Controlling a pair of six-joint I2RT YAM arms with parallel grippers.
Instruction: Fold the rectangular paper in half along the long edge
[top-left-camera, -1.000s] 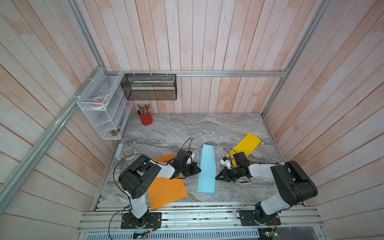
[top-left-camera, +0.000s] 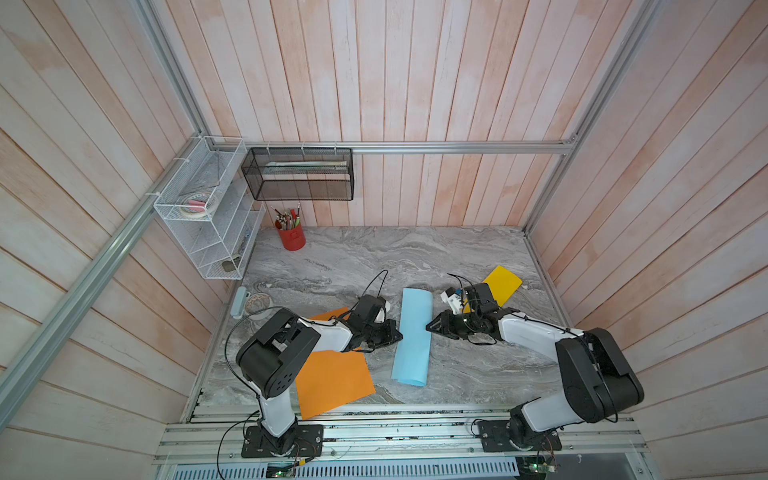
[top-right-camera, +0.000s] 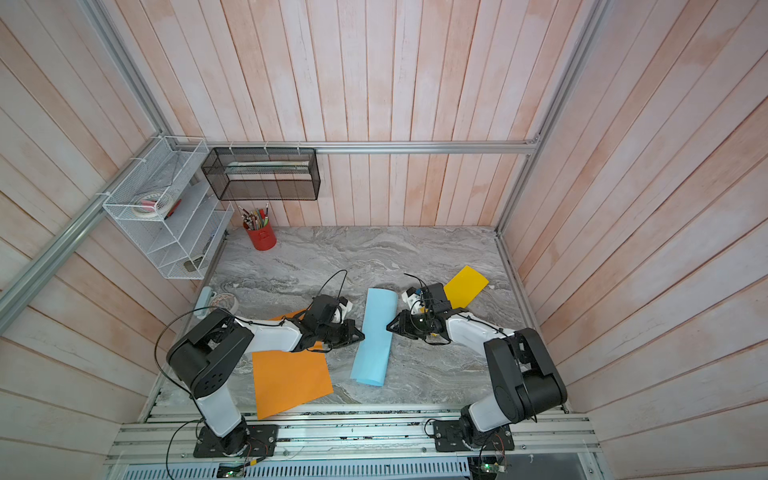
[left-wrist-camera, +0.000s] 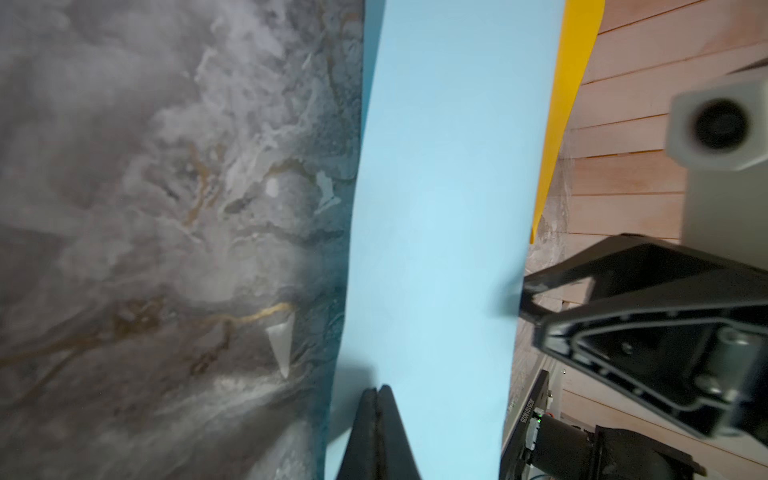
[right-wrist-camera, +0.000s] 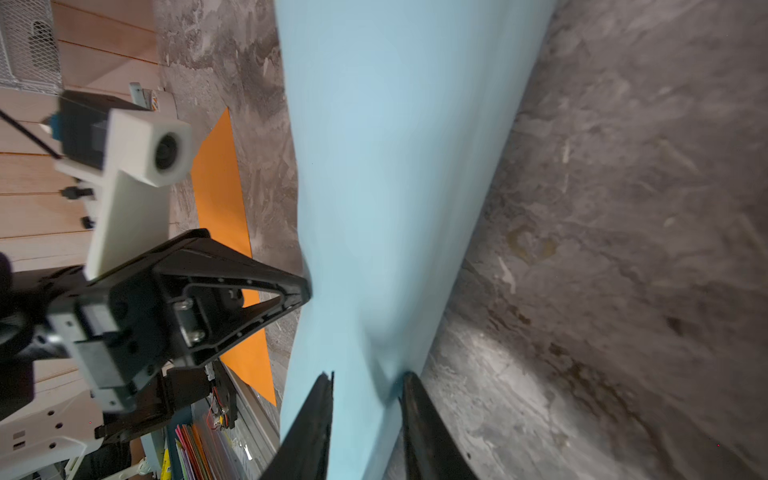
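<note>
The light-blue paper (top-left-camera: 414, 336) lies long and folded over lengthwise in the middle of the table, its right side looking curved rather than creased in the right wrist view. My left gripper is shut at the paper's left side, nothing visible between its fingertips. My right gripper stands open at the opposite long side, one finger over the paper and the other at its curved edge; in the top right view the right gripper (top-right-camera: 393, 325) sits about midway along that side.
An orange sheet (top-left-camera: 336, 380) lies under the left arm, and a yellow sheet (top-left-camera: 502, 284) behind the right one. A red pen cup (top-left-camera: 292, 237) stands at the back left, below wire racks (top-left-camera: 216, 244). The back middle of the table is clear.
My right gripper has moved toward the back along the paper's right side and slightly left. My left gripper has risen or shifted back slightly. The paper has shifted slightly.
</note>
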